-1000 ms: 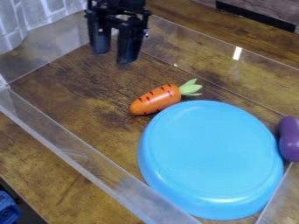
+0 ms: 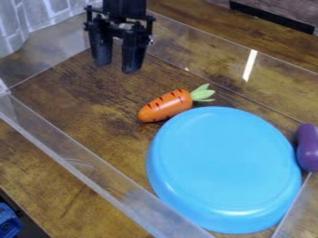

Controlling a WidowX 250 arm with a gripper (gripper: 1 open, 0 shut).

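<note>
The black gripper [image 2: 117,52] hangs at the top left over the wooden floor of a clear-walled box, its two fingers apart with nothing visible between them. An orange toy carrot [image 2: 165,107] with green leaves lies below and right of it, near the middle. A large blue disc [image 2: 221,170], like an upside-down plate, lies at the lower right, just below the carrot. A purple eggplant toy [image 2: 308,147] sits at the right edge, partly out of frame.
Clear plastic walls [image 2: 87,167] border the area. The wooden floor left of the carrot is bare. A blue object [image 2: 6,223] is cut off at the bottom left corner.
The gripper has shifted slightly left and lower since about a second ago. The carrot, disc and eggplant have not moved.
</note>
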